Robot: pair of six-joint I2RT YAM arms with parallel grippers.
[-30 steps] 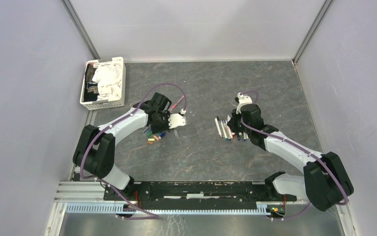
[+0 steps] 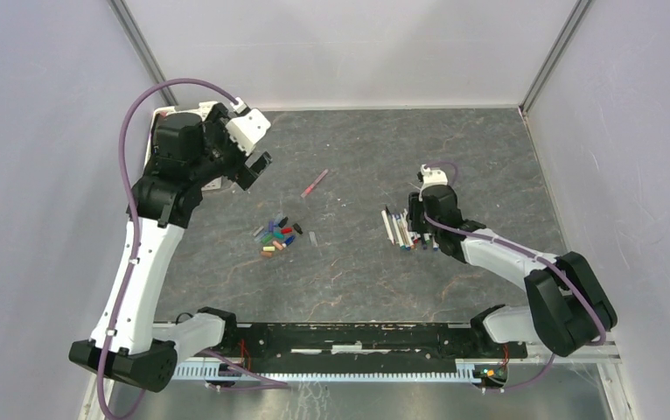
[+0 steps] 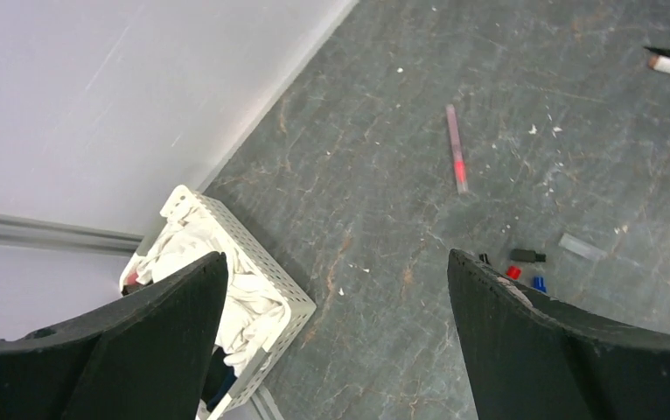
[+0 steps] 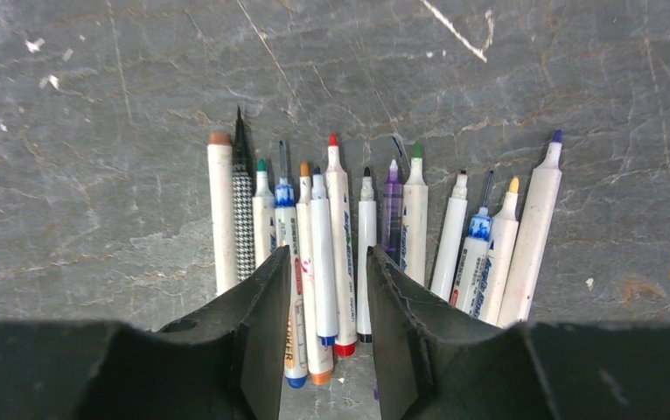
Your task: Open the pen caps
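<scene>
A row of uncapped markers (image 4: pixel 222 210) lies on the right of the table, tips exposed. My right gripper hangs low over them, part open, fingers apart with markers visible beneath; whether it touches any is unclear. A pile of loose coloured caps (image 2: pixel 277 234) lies left of centre, with a clear cap (image 3: pixel 582 246) beside it. A pink pen (image 2: pixel 315 183) lies above the pile. My left gripper is open and empty, raised high at the upper left in the top view.
A white basket with cloths (image 3: pixel 275 328) stands at the back left, partly hidden by the left arm in the top view. Walls border the table. The back middle and front middle of the table are clear.
My left arm has lifted from over the cap pile and moved up and left, uncovering the caps. My right gripper has shifted only slightly.
</scene>
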